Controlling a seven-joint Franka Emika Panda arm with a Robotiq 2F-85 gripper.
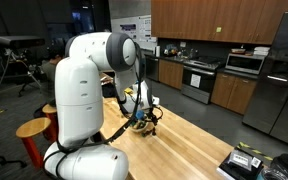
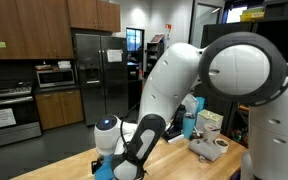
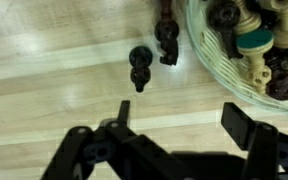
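In the wrist view, a dark chess piece (image 3: 140, 72) stands on the pale wood tabletop (image 3: 54, 60). A second dark piece (image 3: 166, 36) is just beyond it, close to the basket's edge. The pale woven basket (image 3: 212, 62) at the upper right holds several chess pieces, dark and light, one with a green base (image 3: 254, 40). My gripper shows a wide gap between its fingers, with only bare table between them. Both dark pieces lie ahead of the fingertips, apart from them.
In exterior view 1, the table (image 1: 179, 150) is clear to the right of the gripper, up to a dark boxy object (image 1: 241, 163) near its front right. In exterior view 2, a teal container (image 2: 189, 127) and grey items (image 2: 206, 148) stand on the right side.
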